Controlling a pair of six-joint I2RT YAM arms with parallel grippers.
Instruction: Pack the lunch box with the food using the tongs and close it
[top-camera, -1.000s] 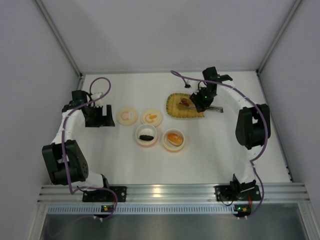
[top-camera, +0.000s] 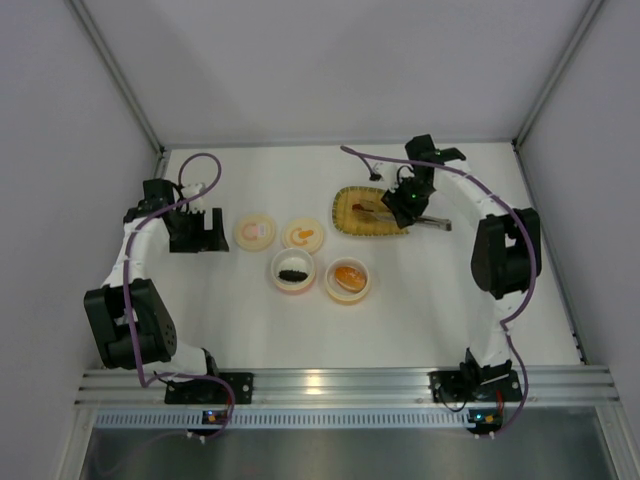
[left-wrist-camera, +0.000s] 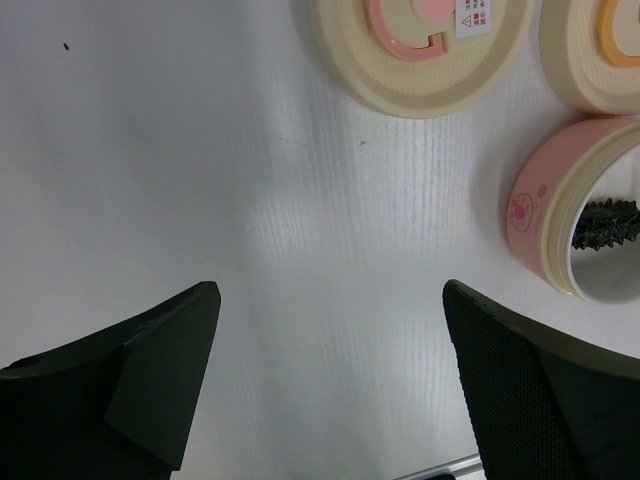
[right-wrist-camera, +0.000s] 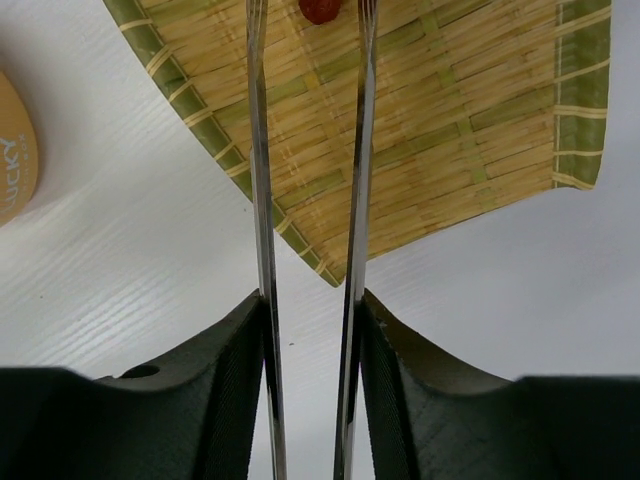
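Observation:
My right gripper (top-camera: 405, 205) grips long metal tongs (right-wrist-camera: 268, 330), whose tips reach over the woven bamboo tray (right-wrist-camera: 450, 160) to a small reddish food piece (right-wrist-camera: 320, 8). Whether the tips pinch it is unclear. My left gripper (top-camera: 210, 230) stands open and empty at the left. A round container (top-camera: 293, 285) holds a dark, spiky item (left-wrist-camera: 605, 225); another container (top-camera: 356, 294) holds an orange-brown food item (top-camera: 349, 276). The pink-marked lid (top-camera: 255, 230) and orange-marked lid (top-camera: 303, 233) lie behind them.
The white table (top-camera: 240, 330) is clear along the front and at the back left. Walls border it on both sides and behind.
The right arm and tongs have shifted slightly over the tray; the tong tips now sit over the reddish piece. The left arm looks still.

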